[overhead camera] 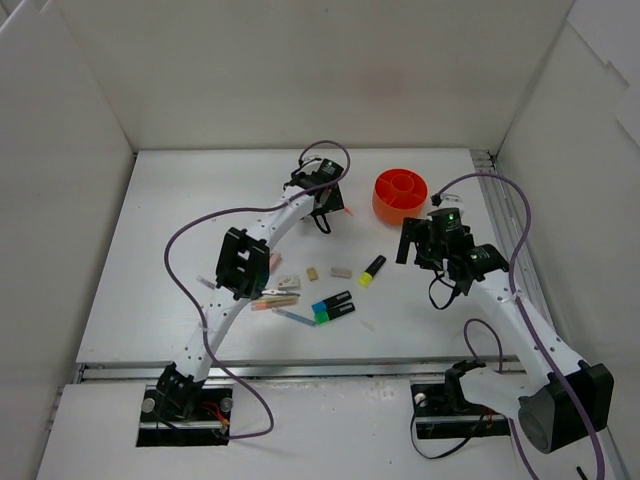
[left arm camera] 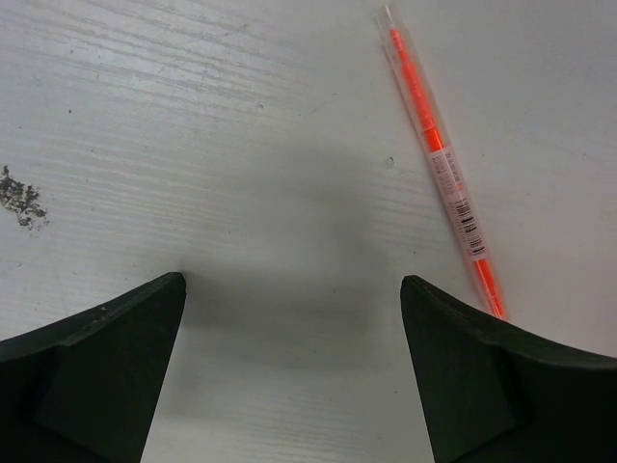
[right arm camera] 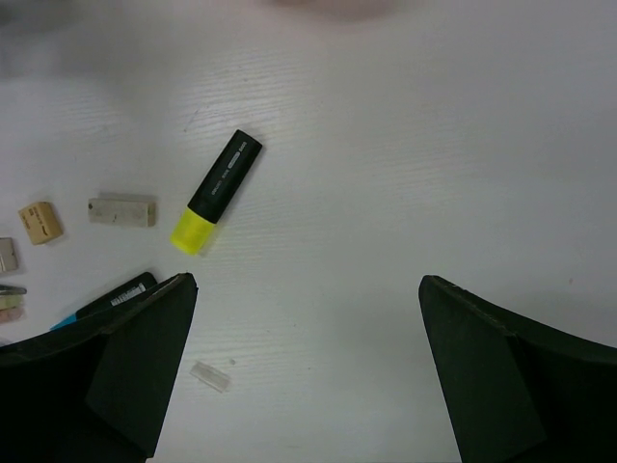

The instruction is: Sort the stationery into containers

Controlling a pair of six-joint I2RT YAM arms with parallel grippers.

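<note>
My left gripper (overhead camera: 330, 205) hangs low at the back middle. In the left wrist view its fingers stand apart with bare table between them, and an orange stick (left arm camera: 439, 164) lies just right of them. My right gripper is open above the right of the table, nothing between its fingers. A red compartment container (overhead camera: 398, 195) stands at the back right. A yellow-black highlighter (right arm camera: 217, 188), an eraser (right arm camera: 120, 210), a small tan block (right arm camera: 40, 222), blue and green markers (overhead camera: 332, 310) and several pens (overhead camera: 275, 305) lie in the middle and front.
The left side of the table (overhead camera: 150, 250) is clear apart from the arm. Walls surround the table at the back and both sides. The area right of the highlighter is mostly bare.
</note>
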